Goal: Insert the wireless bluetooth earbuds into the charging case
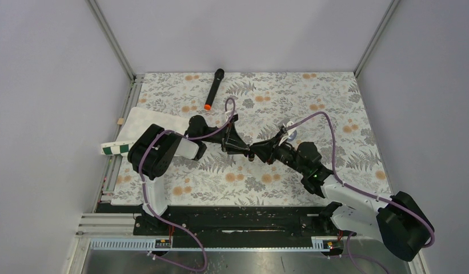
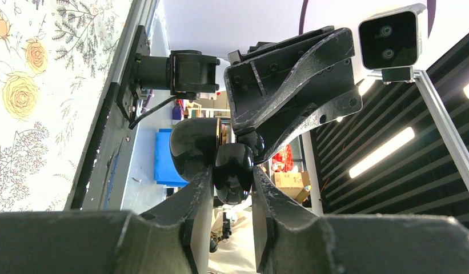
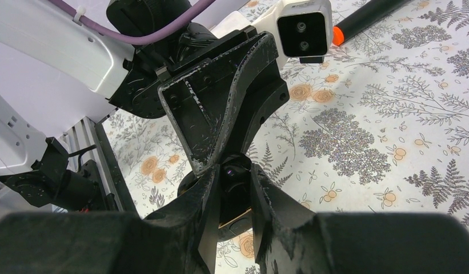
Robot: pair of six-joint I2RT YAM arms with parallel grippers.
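Both grippers meet in mid-air over the middle of the table. In the left wrist view my left gripper is shut on the glossy black open-lidded charging case [image 2: 192,145], gold showing at its rim. My right gripper reaches in from above at that case. In the right wrist view the right fingers [image 3: 235,188] are shut on a small black glossy piece, likely an earbud, at the case [image 3: 232,227]; the left gripper is behind it. The small piece is partly hidden.
A black microphone [image 1: 214,88] with an orange end lies at the back of the table. A white board [image 1: 137,123] and a green-white striped item [image 1: 112,148] lie at the left edge. The right and back parts of the table are clear except for the microphone.
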